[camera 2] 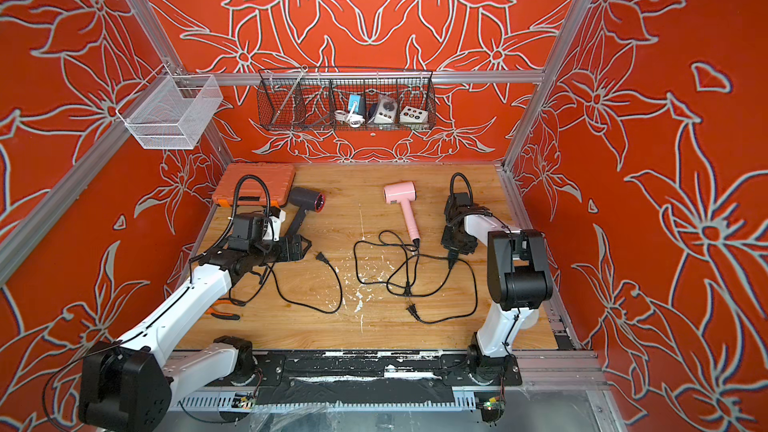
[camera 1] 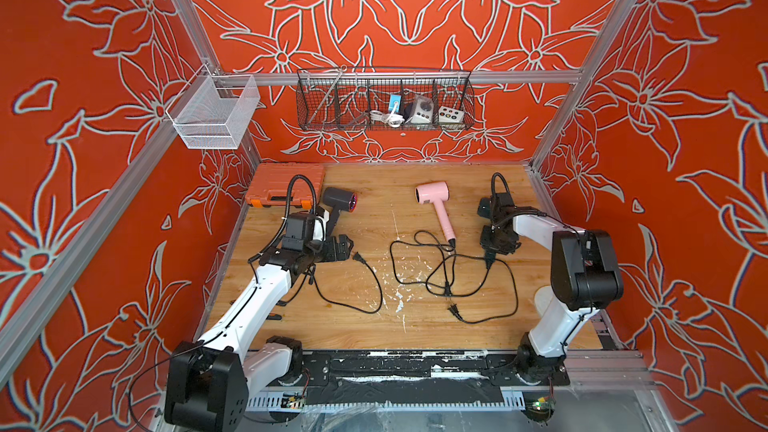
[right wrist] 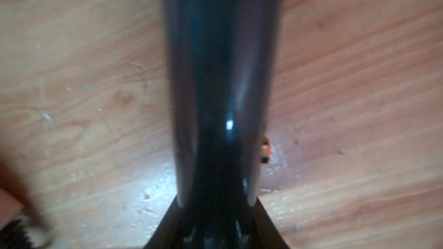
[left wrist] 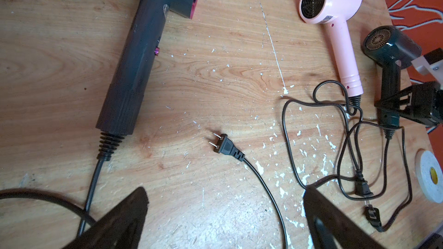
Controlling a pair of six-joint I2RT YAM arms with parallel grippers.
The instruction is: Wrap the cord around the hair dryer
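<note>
Three hair dryers lie on the table: a dark grey one [left wrist: 129, 73] at left, a pink one [left wrist: 341, 55] in the middle, and a dark teal one [left wrist: 390, 43] at right. My right gripper [camera 1: 497, 238] is over the teal dryer, shut on its handle [right wrist: 221, 73], which fills the right wrist view. My left gripper hangs open above the grey dryer's cord and its plug [left wrist: 223, 143], nothing between its fingers. Black cords [camera 1: 416, 280] lie loosely looped below the pink and teal dryers.
An orange toolbox [camera 1: 272, 180] sits at the back left, pliers [camera 2: 224, 312] at the front left. A white roll [left wrist: 426, 175] lies at the right. Wire baskets [camera 1: 384, 100] hang on the walls. The middle front of the table holds only cords.
</note>
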